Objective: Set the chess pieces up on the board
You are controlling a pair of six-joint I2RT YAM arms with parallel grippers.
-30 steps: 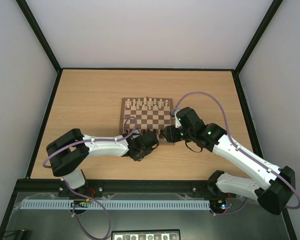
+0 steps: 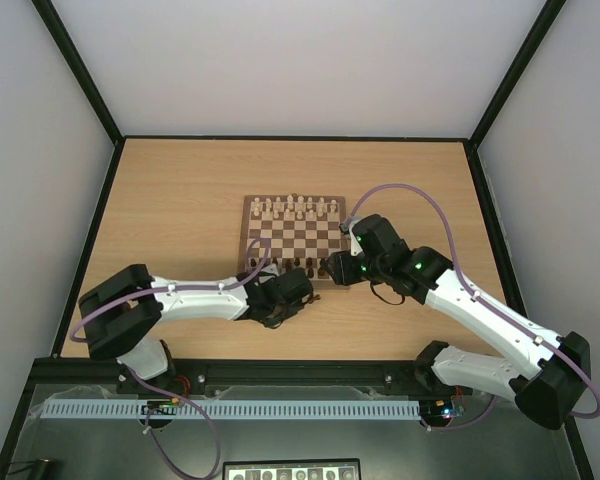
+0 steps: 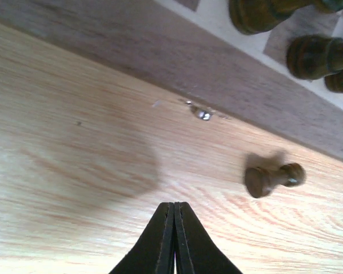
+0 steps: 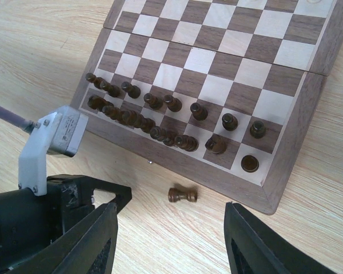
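On the table just outside the near edge of the chessboard point(image 4: 217, 188) lies a dark pawn point(image 4: 182, 195), tipped on its side. The left wrist view has that same dark pawn point(image 3: 273, 179) to the right of and beyond my left gripper, whose fingers are shut with nothing between them. My right gripper stands open; the lying pawn appears between its fingers in the image but is not gripped. Dark pieces point(image 4: 172, 103) stand in two rows on the near side, and light pieces point(image 2: 293, 207) fill the far side.
My left arm point(image 4: 34, 211) reaches in from the left in the right wrist view, close to the lying pawn. A small metal clasp point(image 3: 203, 114) sits on the board's near edge. Bare table point(image 2: 180, 230) lies left of the board.
The left arm has drawn slightly back toward the left and the near side, away from the board. My left gripper missed the dark pawn lying outside the chessboard's near edge and closed on nothing. The right arm looks still.
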